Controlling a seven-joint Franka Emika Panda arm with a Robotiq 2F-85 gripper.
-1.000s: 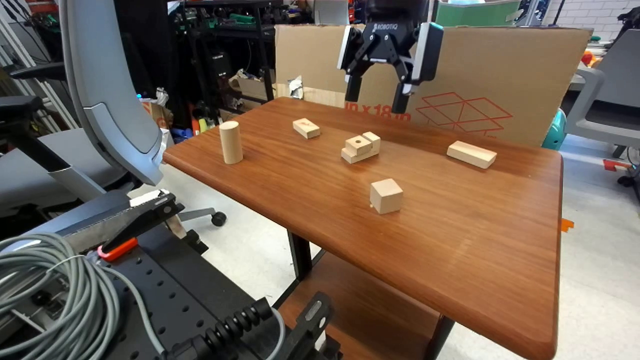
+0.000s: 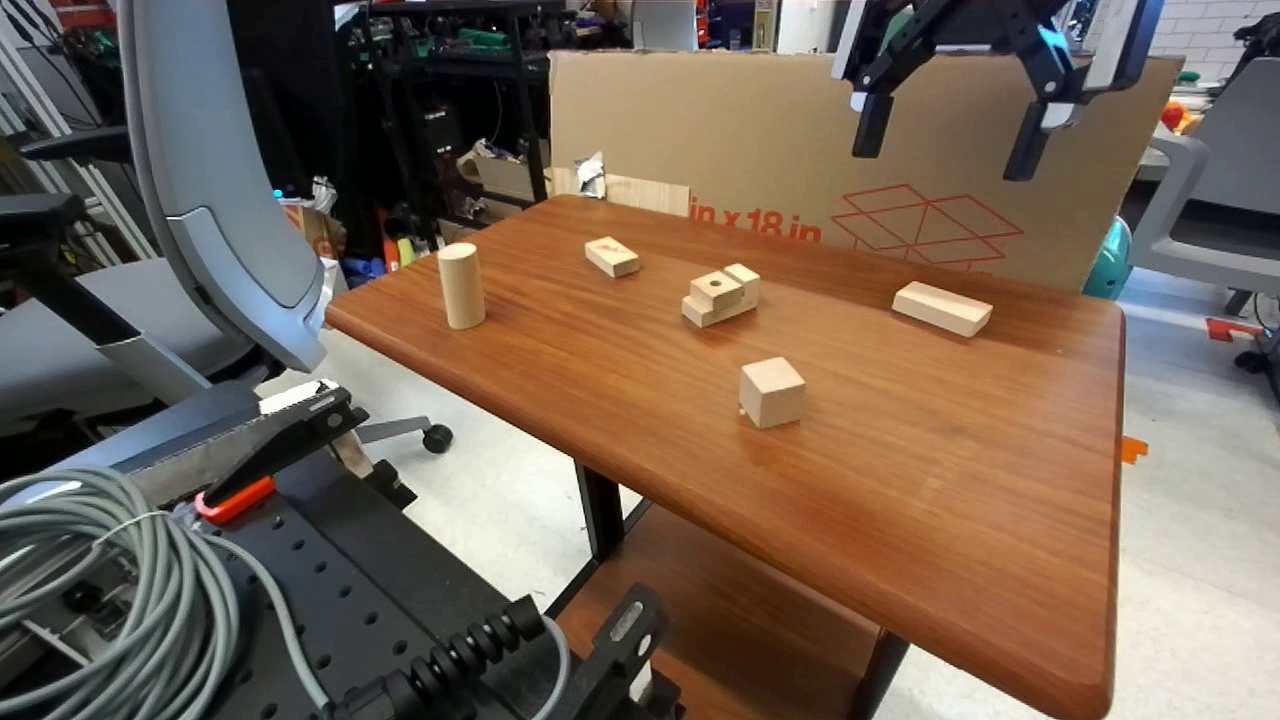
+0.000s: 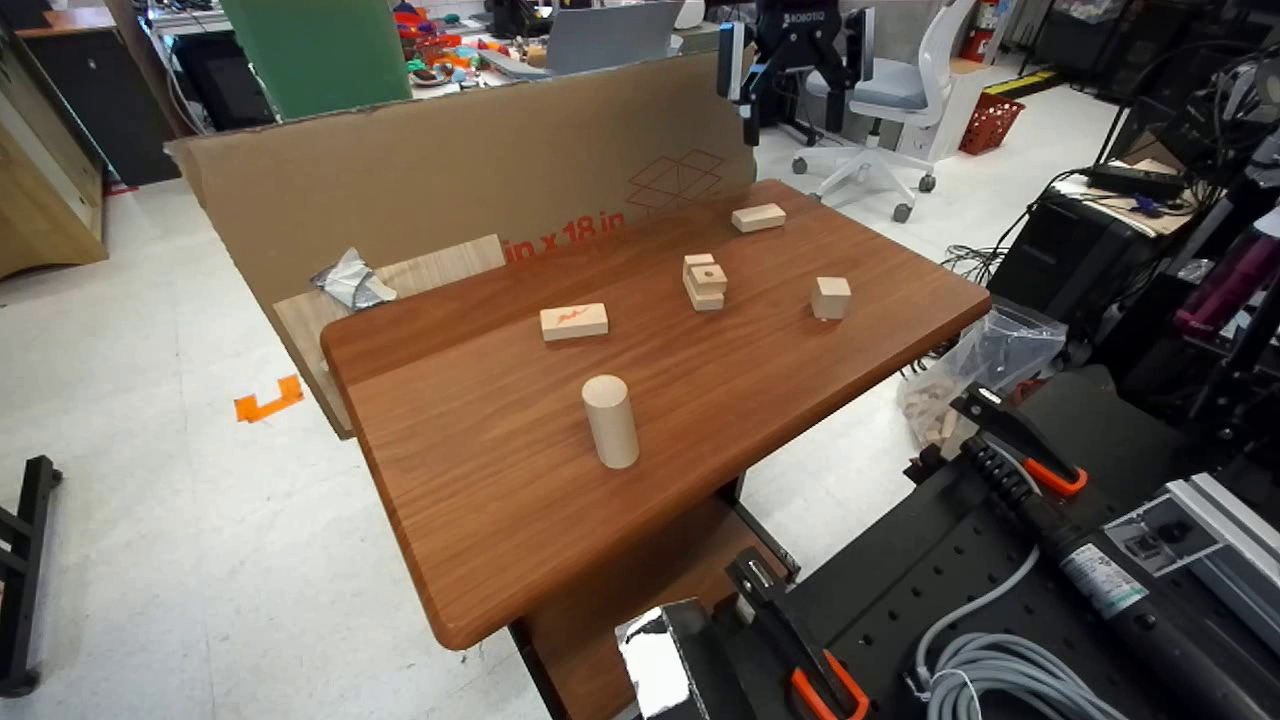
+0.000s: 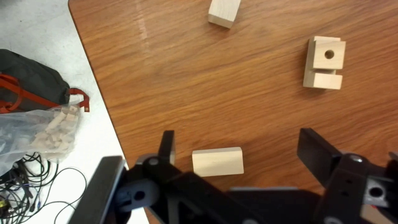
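High over the table's far right part, my gripper is open with nothing between its fingers. Below it, a light rectangular wooden block lies flat; in the wrist view this block appears between the spread fingers, closer to the left one. Mid-table sits a small stack: two small blocks side by side on a flat base, one with a round hole. A wooden cube rests nearer the front edge. Toward the left, a tall cylinder stands upright and a flat block with reddish marks lies apart from it.
A cardboard sheet rises along the table's back edge. Bare wood surrounds every block on the brown tabletop. In front of the table is a black perforated cart with clamps and coiled cable.
My gripper has moved right in exterior view 1, from above the area behind the stack to above the rectangular block, and sits higher in the picture. It stays open; the blocks have not moved.
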